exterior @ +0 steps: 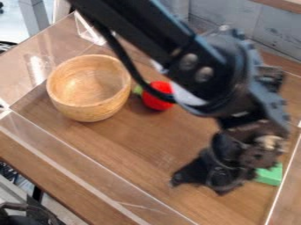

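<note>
The black gripper (194,174) at the end of the arm hangs low over the wooden work surface, in front and to the left of a green block (268,175), which it partly hides. It looks shut, with nothing visible held, though its fingertips are blurred. A wooden bowl (88,88) sits at the left, and a red object (157,97) with some green beside it lies just right of the bowl, partly behind the arm.
The tray floor (118,158) is clear between the bowl and the gripper. Clear low walls edge it at left and right, and a grey panel (212,13) stands at the back.
</note>
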